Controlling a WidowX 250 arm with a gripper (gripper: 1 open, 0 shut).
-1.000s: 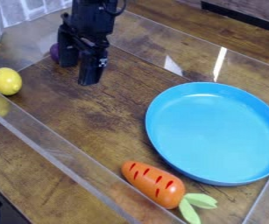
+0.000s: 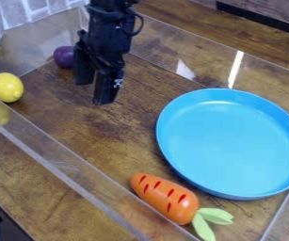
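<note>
The black gripper (image 2: 96,75) hangs over the wooden floor at the upper left of the camera view, its fingers open. Just left of it, partly behind the arm, lies a purple object (image 2: 64,57). A yellow lemon-like toy (image 2: 8,88) rests at the far left. A large blue plate (image 2: 230,141) fills the right side, and an orange toy carrot (image 2: 168,197) with green leaves lies at the bottom.
Clear plastic walls border the wooden surface (image 2: 103,132), along the left and across the lower front. The middle of the surface, left of the plate, is bare.
The gripper has shifted slightly and turned a little, uncovering more of the purple object. The other things have not moved.
</note>
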